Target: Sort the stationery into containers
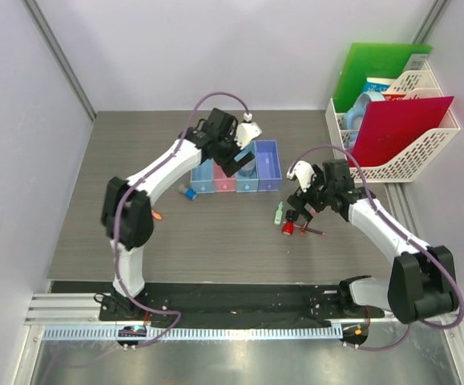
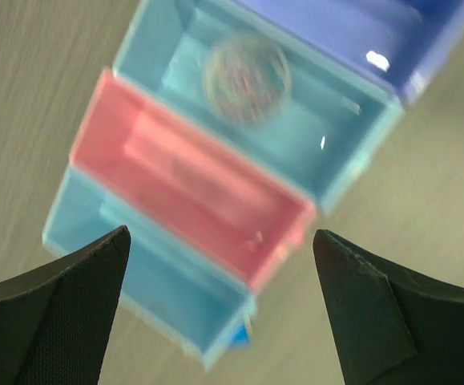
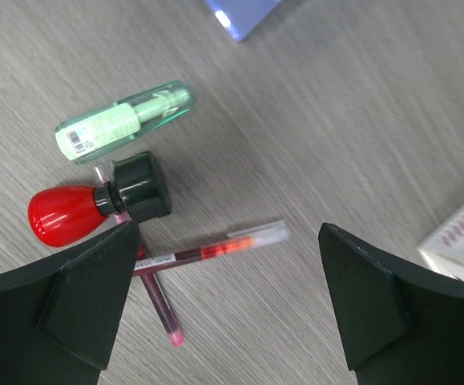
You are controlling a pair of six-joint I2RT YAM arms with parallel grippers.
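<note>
My left gripper point(image 1: 238, 164) hangs over the row of bins, its fingers apart and nothing between them. Below it, a round clear item point(image 2: 248, 79) lies in the light-blue bin point(image 2: 340, 92) between the pink bin point(image 2: 203, 180) and the dark-blue bin point(image 1: 268, 178); motion blurs that view. Another light-blue bin point(image 2: 163, 281) adjoins the pink one. Open and empty, my right gripper hovers above two crossed pens: a red one with a clear end point(image 3: 207, 250) and a dark one point(image 3: 163, 305). Beside them lie a red black-capped bottle point(image 3: 63, 215) and a green bottle point(image 3: 123, 120).
At the back right stands a white basket point(image 1: 412, 164) with a red folder point(image 1: 396, 128) and a green board point(image 1: 368, 68). A blue item point(image 1: 187, 192) lies left of the bins, and a small orange thing point(image 1: 156, 215) near the left arm. The table's front middle is clear.
</note>
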